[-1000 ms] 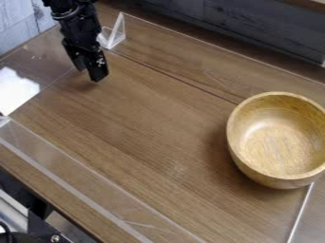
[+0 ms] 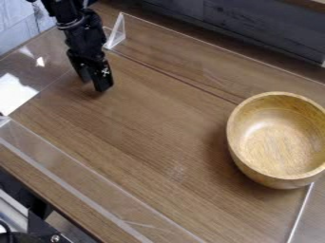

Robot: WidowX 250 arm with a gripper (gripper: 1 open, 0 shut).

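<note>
The black robot arm reaches down from the top left, its gripper (image 2: 97, 84) low over the wooden table at the upper left. Its fingertips are small and dark, so whether they are open or shut, or hold anything, is hard to tell. A round wooden bowl (image 2: 276, 161) stands upright at the right, well apart from the gripper, and looks empty.
The table (image 2: 152, 152) is bare through its middle and front. A clear plastic piece (image 2: 114, 32) stands behind the arm, a dark ledge runs along the back, and transparent strips line the left and lower edges.
The gripper has moved slightly down, toward the front of the table, over the last second. The bowl is where it was.
</note>
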